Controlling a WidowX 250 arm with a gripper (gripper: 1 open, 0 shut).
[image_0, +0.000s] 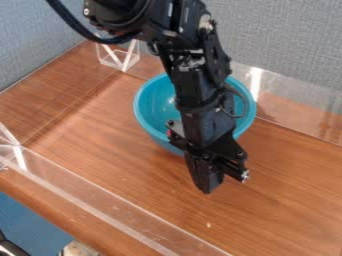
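My black gripper (209, 176) hangs low over the wooden surface, just in front of a turquoise bowl (154, 106), which the arm partly hides. The fingertips point down and look shut, with nothing visible between them.
Clear plastic walls line the front and back edges of the wooden table (94, 120), with a white-edged clear bracket (118, 54) at the back left. The wood to the left and right of the bowl is bare. A grey textured wall stands behind.
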